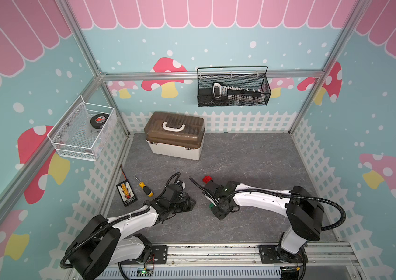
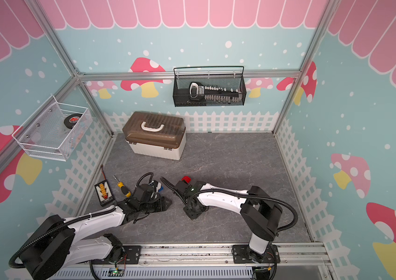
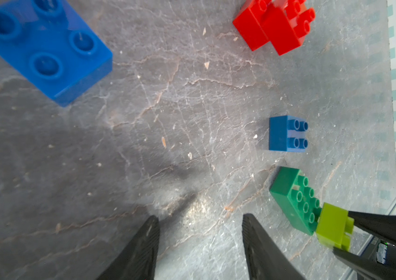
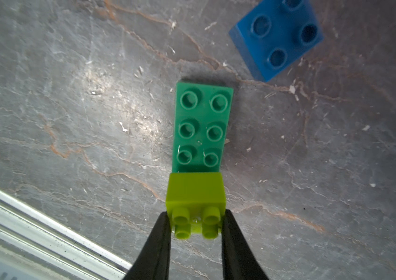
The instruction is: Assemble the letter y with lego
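Observation:
Between the fingers of my right gripper is a lime-green brick (image 4: 196, 191), its studs turned toward the wrist camera. Beneath it in that view lies a green brick (image 4: 202, 126) on the floor, partly covered by the lime one; whether they touch I cannot tell. A blue brick (image 4: 277, 39) lies close by. My left gripper stands open over bare floor with its fingers apart. Another blue brick (image 3: 44, 46) lies at the upper left of the left wrist view. Red bricks (image 3: 275, 23) are at that view's top right.
A brown-lidded toolbox (image 1: 174, 135) stands at the back. On the left lie a yellow screwdriver (image 1: 144, 186) and a black bit case (image 1: 126, 192). Floor behind the arms and toward the right is clear.

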